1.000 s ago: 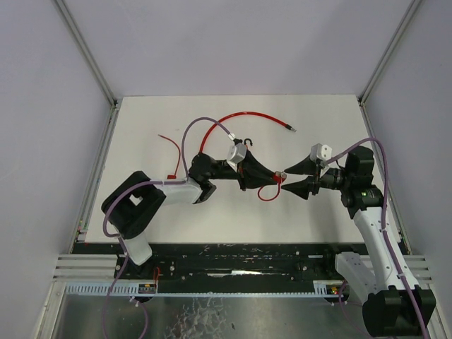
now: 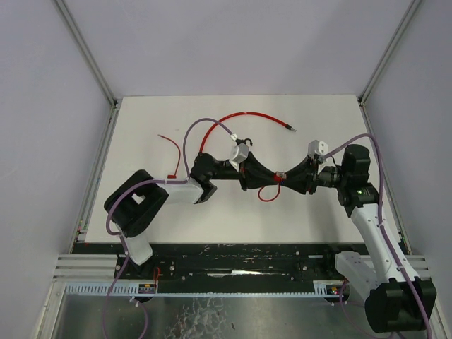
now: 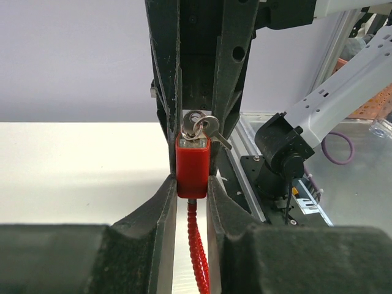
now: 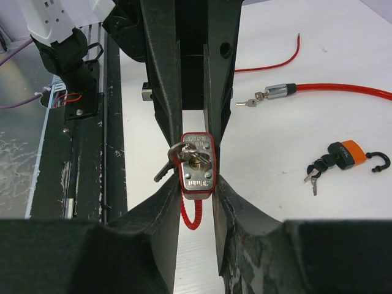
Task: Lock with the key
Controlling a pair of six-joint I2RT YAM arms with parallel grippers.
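A red padlock (image 3: 192,168) with a silver end (image 4: 198,180) and keys (image 3: 210,125) is held in the air between both grippers. My left gripper (image 2: 272,176) is shut on its body, a red coiled cord (image 3: 197,245) hanging below. My right gripper (image 2: 286,176) comes from the other side, its fingers also closed on the padlock. In the right wrist view a key sits at the lock's keyhole on the silver face; whether it is inserted is hard to tell.
A red cable lock (image 2: 240,113) curves across the back of the white board (image 2: 304,212). A black and orange padlock (image 4: 346,154) with keys lies on the board, and a thin red cord (image 2: 171,145) lies at the left. The front middle is clear.
My right gripper's fingers have closed from open around the padlock, and its arm has shifted slightly. My left gripper stays nearly still with the padlock.
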